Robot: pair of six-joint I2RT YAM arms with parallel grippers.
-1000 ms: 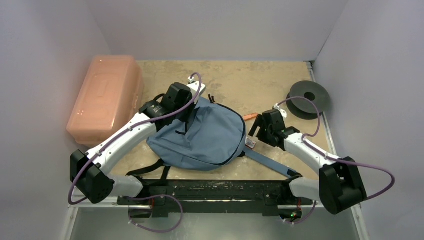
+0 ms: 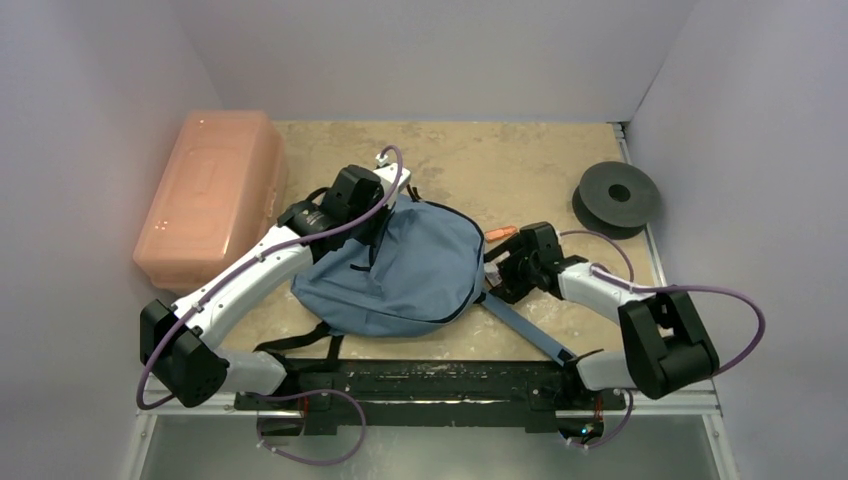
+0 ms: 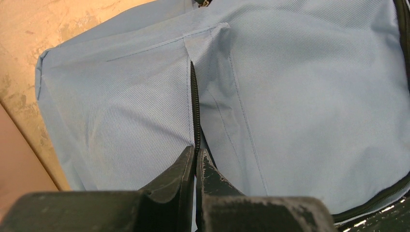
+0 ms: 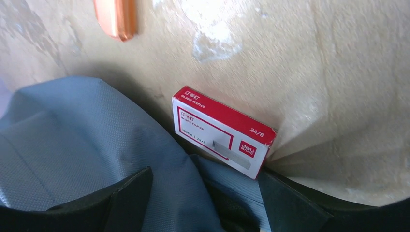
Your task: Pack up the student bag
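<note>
A blue-grey bag [image 2: 425, 265] lies flat across the middle of the table. In the left wrist view my left gripper is shut at the black zipper edge [image 3: 195, 99] of the bag's fabric; the tips meet right at that edge, and how much cloth is between them is hard to see. A red and white staples box [image 4: 222, 130] rests on the table against the bag's right side. Around this end of the bag, my right gripper stands open, its fingers spread, with the box just ahead of the tips and nothing held.
An orange object [image 2: 500, 233] lies beyond the staples box. A black spool [image 2: 617, 200] stands at the right edge and a large orange translucent bin [image 2: 212, 195] at the left. Free table lies behind the bag. A strap [image 2: 527, 330] runs toward the front right.
My right arm has moved left and down toward the staples box, now partly covering it from above. The bag's right end has shifted slightly left. My left arm has stayed still.
</note>
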